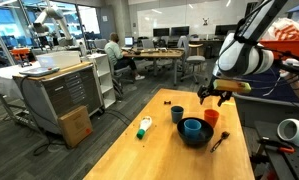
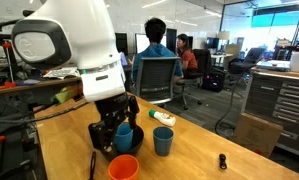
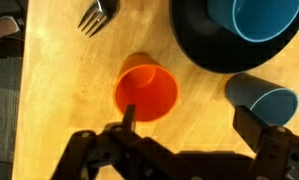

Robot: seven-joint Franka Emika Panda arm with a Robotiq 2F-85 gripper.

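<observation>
Wide apart stand the fingers of my open gripper, and nothing is between them in the wrist view. It hovers above the table, over the orange cup [image 3: 146,90], which stands upright and empty close to the left finger. In exterior view 1 the gripper [image 1: 211,98] is at the right, just above the orange cup [image 1: 211,116]. A blue cup [image 1: 192,128] rests inside a black bowl [image 1: 198,142]. Beside the bowl is a grey-blue cup [image 2: 163,141] on the table. A fork [image 3: 98,15] lies near the orange cup.
A white bottle with a green end [image 1: 144,127] lies on the table, left of the bowl. A small dark object [image 2: 222,161] is on the far side of the grey-blue cup. The table's [image 1: 129,158] left part is mostly bare.
</observation>
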